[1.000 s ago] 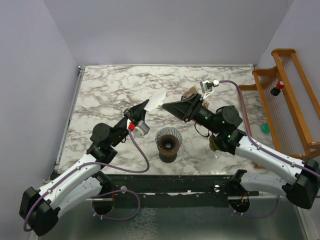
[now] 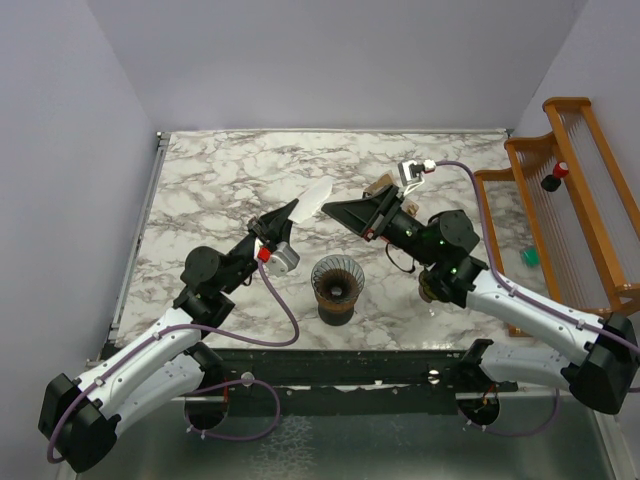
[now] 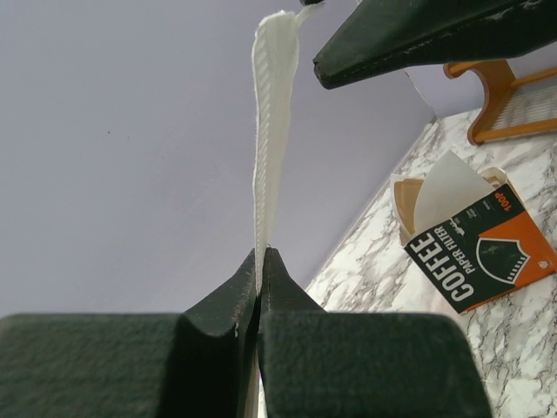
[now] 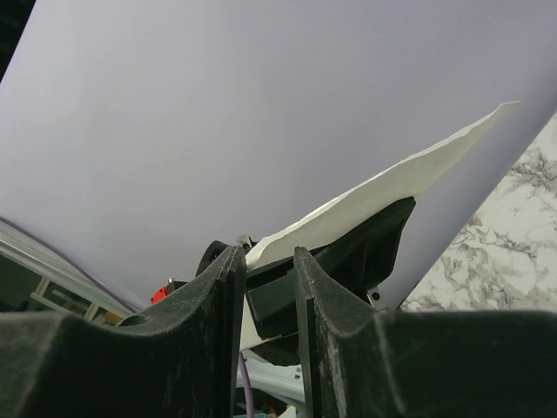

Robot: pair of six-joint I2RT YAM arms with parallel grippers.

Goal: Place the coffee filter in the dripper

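Note:
A white paper filter (image 2: 312,200) (image 3: 270,104) (image 4: 383,192) stands up from my left gripper (image 2: 292,210), which is shut on its thin edge. My right gripper (image 2: 330,207) is at the filter's other side, its fingers slightly parted in the right wrist view; I cannot tell whether paper lies between them. The dripper (image 2: 337,285), with a wire rim, stands on the marble below the two grippers. An open coffee filter box (image 3: 470,252) lies behind the right gripper.
A wooden rack (image 2: 555,220) stands at the right with small items. The left and back of the marble table (image 2: 210,170) are clear. Another object at the right is mostly hidden by the right arm.

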